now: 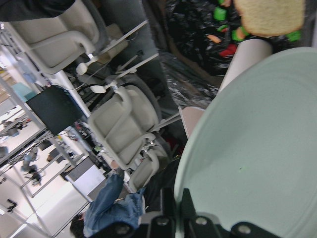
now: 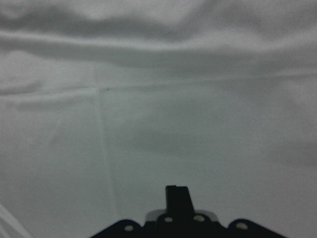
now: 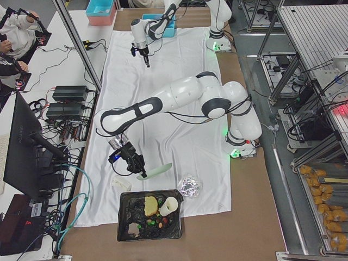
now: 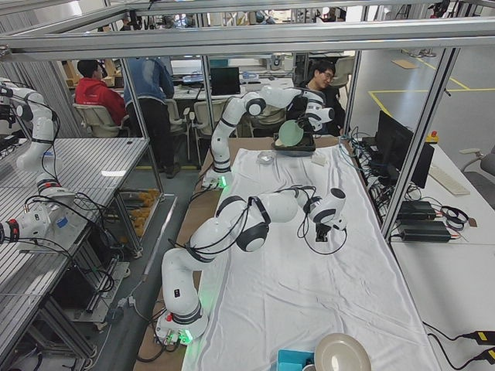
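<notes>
My left gripper [image 3: 140,173] is shut on a pale green plate [image 1: 252,144], held raised and tilted just beyond the black bin [image 3: 122,215]; its fingers grip the rim in the left wrist view. In the bin lie a bread slice [image 3: 151,204], a white cup [image 3: 168,206] and small green, red and orange scraps. My right gripper [image 3: 143,57] is above bare white cloth at the far end; in the right wrist view its fingertips look close together, with nothing visible between them.
A crumpled clear bag [image 3: 189,186] lies right of the bin, a pale item [image 3: 120,184] to its upper left. A blue bin [image 4: 292,360] and beige plate [image 4: 343,357] are at the other end. The middle cloth [image 4: 302,278] is largely clear.
</notes>
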